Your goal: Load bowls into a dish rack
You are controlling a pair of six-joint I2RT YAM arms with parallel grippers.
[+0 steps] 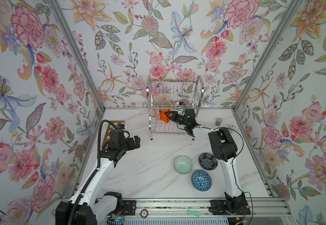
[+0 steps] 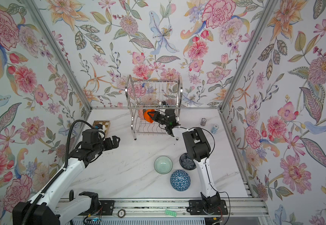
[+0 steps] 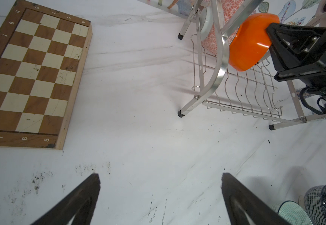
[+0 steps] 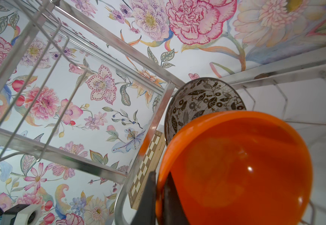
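In the right wrist view, my right gripper is shut on the rim of the orange bowl (image 4: 230,168), whose hollow side faces that camera. The bowl is tilted on its side, inside the lower level of the metal dish rack (image 3: 222,67). Whether its bottom touches the wires I cannot tell. Just beyond it stands a patterned bowl (image 4: 207,99). On the table lie a pale green bowl (image 1: 183,165), a dark bowl (image 1: 208,161) and a blue patterned bowl (image 1: 201,180). My left gripper is open over bare table, its fingers wide apart.
A chessboard (image 3: 31,75) lies at the left edge, beside my left arm. Two cans stand at the back right, one of them grey (image 1: 218,121). Rack posts and an upper shelf surround my right gripper. Table between rack and front edge is clear on the left.
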